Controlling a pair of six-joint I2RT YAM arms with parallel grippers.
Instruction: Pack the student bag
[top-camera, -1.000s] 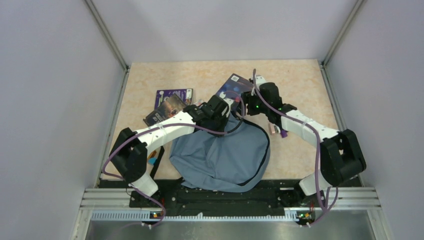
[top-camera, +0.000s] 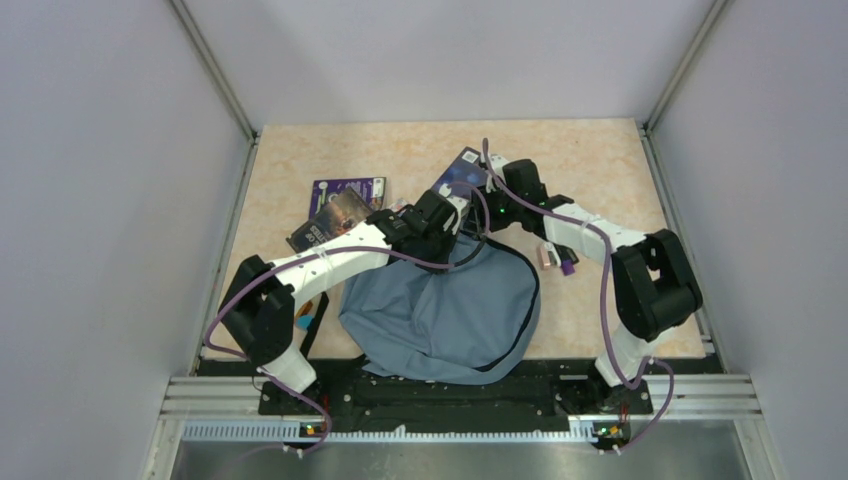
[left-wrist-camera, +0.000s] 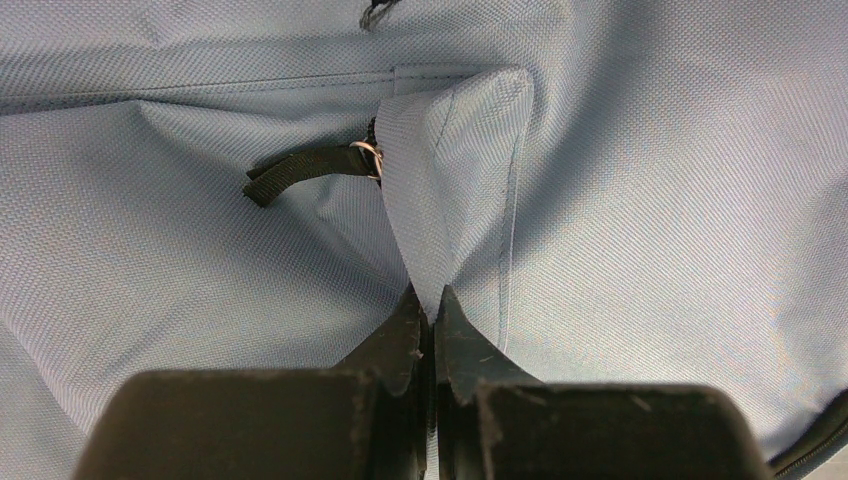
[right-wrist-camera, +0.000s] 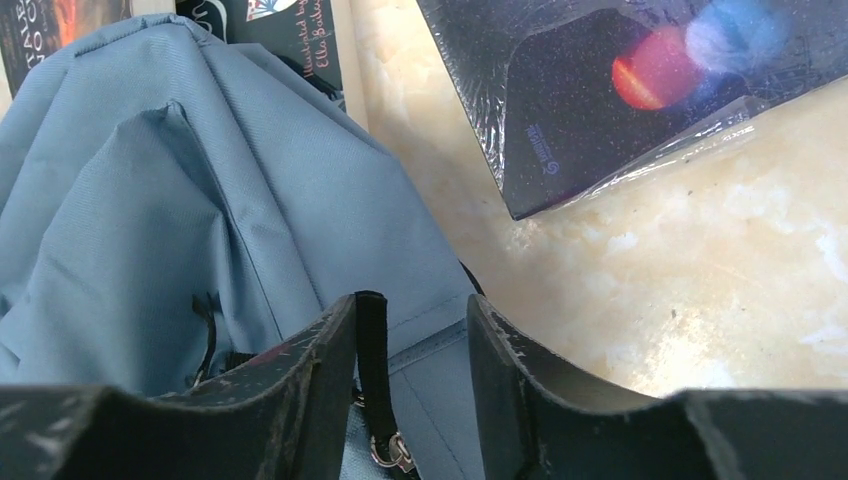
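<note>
The blue-grey bag lies at the table's front with its fabric slack and creased. My left gripper is shut on a narrow fold of the bag's cloth; a black tab with a metal ring lies beside that fold. At the bag's far edge, my right gripper stands part open. A black zipper end with a metal ring shows close to its left finger, not clamped. Whether the finger touches it I cannot tell.
Behind the bag, a dark blue book in clear wrap lies flat. Further left are a purple book and a dark book. Small items sit right of the bag. The table's back right is bare.
Over the last second my right arm has swung left, bringing its gripper closer to the bag's far edge and the left gripper. The left arm and the bag look unmoved.
</note>
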